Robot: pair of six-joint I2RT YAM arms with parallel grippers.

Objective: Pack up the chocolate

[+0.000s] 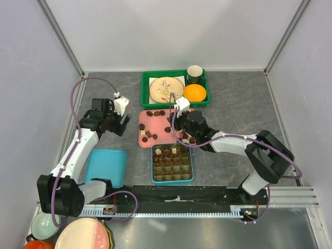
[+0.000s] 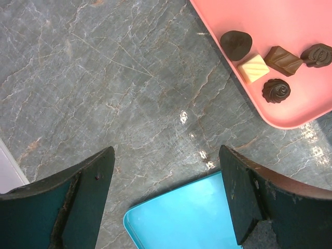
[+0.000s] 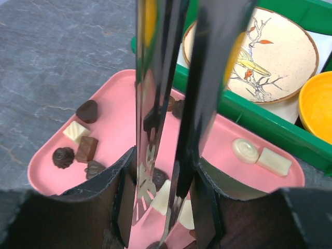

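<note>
A pink tray (image 1: 155, 123) of assorted chocolates lies mid-table. My right gripper is shut on shiny metal tongs (image 3: 187, 119), whose two arms point down into the tray. Around their tips lie a white chocolate (image 3: 162, 197) and dark pieces; whether the tongs pinch one cannot be told. In front of the tray stands a blue box (image 1: 172, 182) with a divided insert, some of its upper cells filled. My left gripper is open over bare table, left of the tray, with nothing between its fingers.
A blue tray or lid (image 1: 106, 166) lies empty at the left front. Behind the pink tray stands a green tray (image 1: 147, 88) with a patterned plate (image 1: 166, 90), a yellow bowl (image 1: 194, 93) and a mug (image 1: 194, 72). Bare table lies at right.
</note>
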